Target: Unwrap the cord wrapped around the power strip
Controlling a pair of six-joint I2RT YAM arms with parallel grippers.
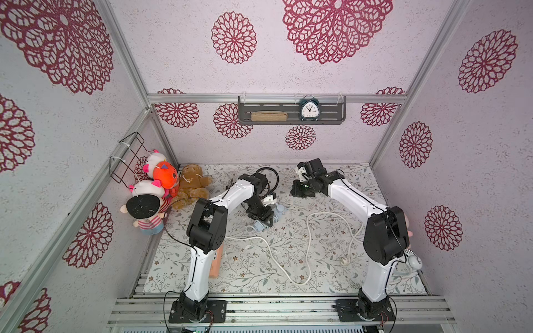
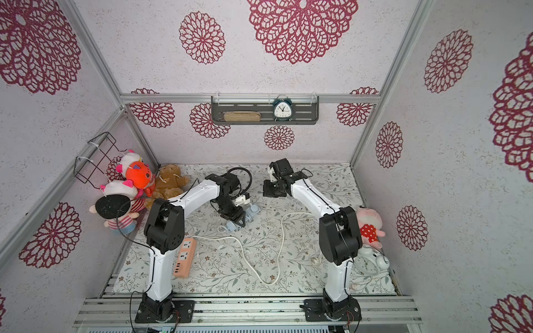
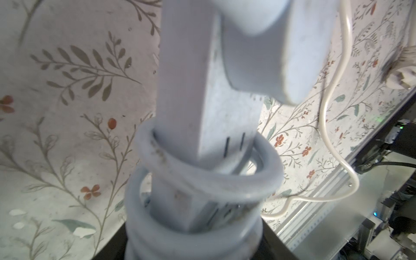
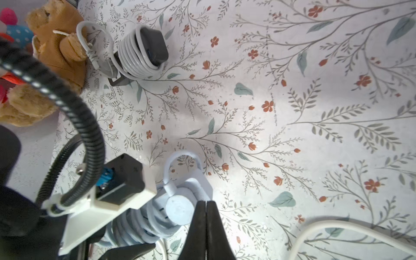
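Observation:
The light-blue power strip [image 4: 179, 208] lies at mid-table, coils of its cord [image 3: 208, 186] around its body and a loop standing up at one end. My left gripper [image 1: 261, 216] is over it, shut on the wrapped strip; in the left wrist view the coils fill the bottom and hide the fingertips. My right gripper is shut, nothing visible between its fingers, above and to the right of the strip, apart from it.
A salmon power strip [image 2: 185, 258] lies front left, white cable [image 2: 277, 249] across the front. A wrapped dark charger [image 4: 143, 54] sits at back left beside plush toys [image 1: 191, 188]. Back right is fairly clear.

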